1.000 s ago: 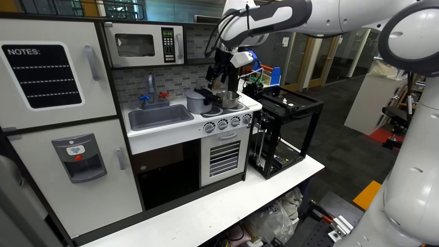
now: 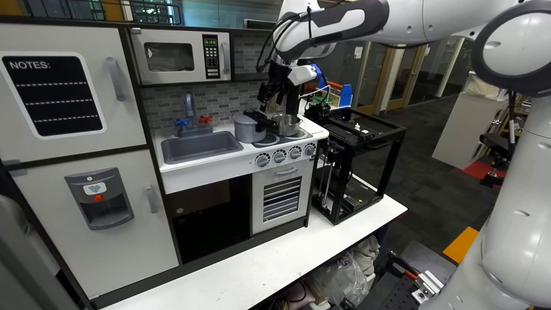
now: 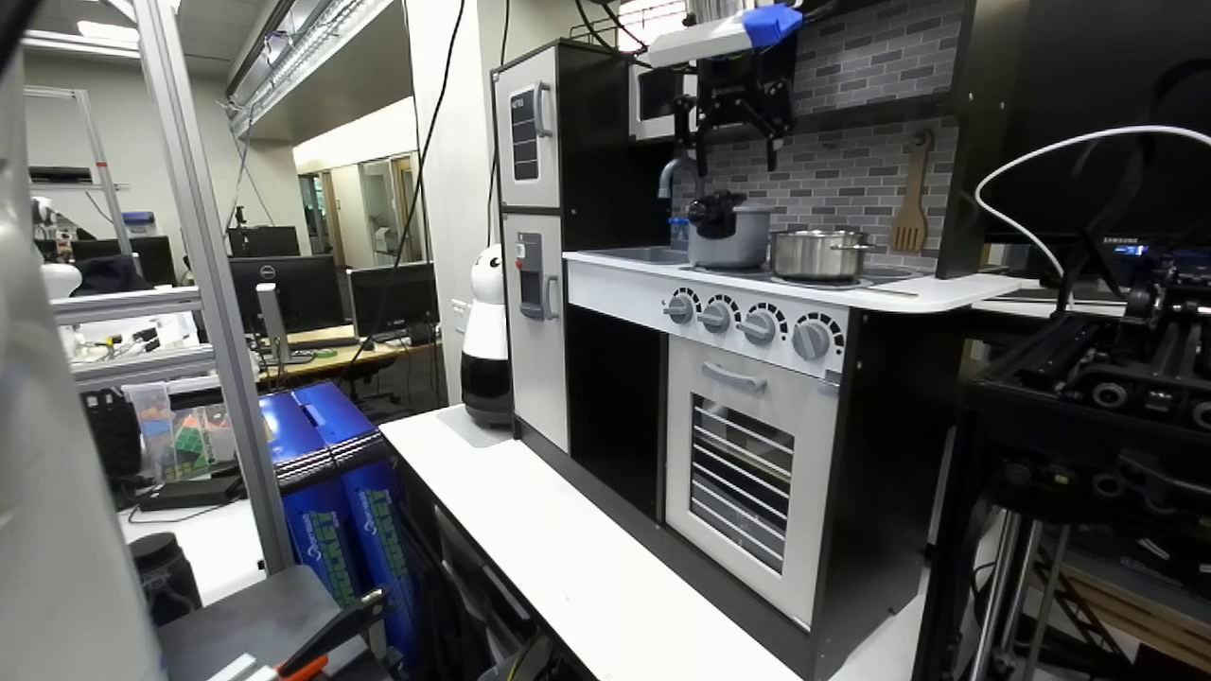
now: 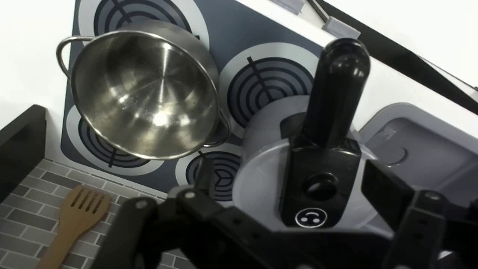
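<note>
A grey pot (image 3: pixel 744 242) with a black handle stands at the sink side of the toy stove. Its long black handle (image 4: pixel 334 96) and the black piece with a smiley face cross the wrist view right of centre. Beside it is a shiny steel pot (image 4: pixel 148 96) with two loop handles, empty inside. My gripper is open, its fingers spread to either side of the grey pot's black piece in that view. From the side, the gripper (image 3: pixel 738 157) hangs above the grey pot, clear of it, with nothing between its fingertips.
Left of the stove in exterior view 1 lies the grey sink (image 2: pixel 201 147) with its faucet (image 2: pixel 190 109). A wooden spatula (image 3: pixel 911 204) hangs on the tiled back wall. The microwave (image 2: pixel 181 57) is above; a black-framed machine (image 2: pixel 356 155) stands to the right.
My gripper has shifted very slightly to the left in exterior view 1. Both pots stand where they were.
</note>
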